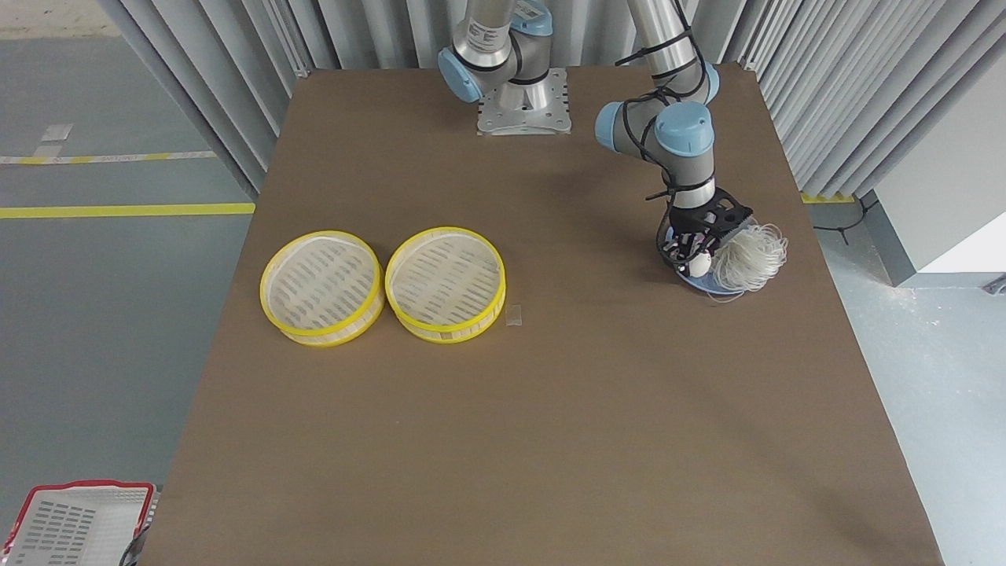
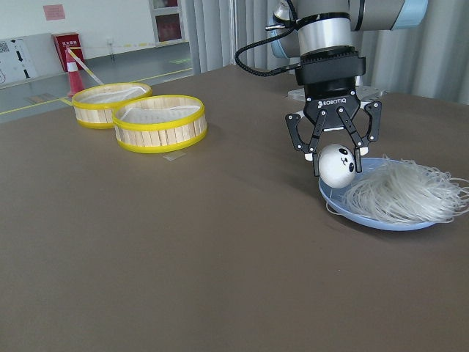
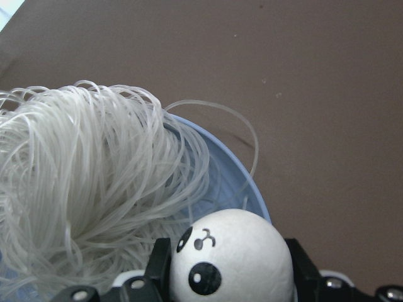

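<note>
My gripper [image 2: 337, 164] is shut on a white ball with a panda face [image 2: 331, 171], which sits between the fingertips at the near-left rim of a blue plate [image 2: 374, 220]. The plate holds a heap of translucent white noodle-like strands [image 2: 403, 191], with some loose loops over its rim. In the front view the gripper and ball [image 1: 699, 264] are at the table's right side; in the wrist view the ball [image 3: 232, 264] fills the bottom centre, beside the strands.
Two yellow-rimmed steamer baskets [image 1: 321, 281] stand side by side on the left half of the brown table. My own arm [image 1: 523, 118] is at the back. The near half of the table is clear.
</note>
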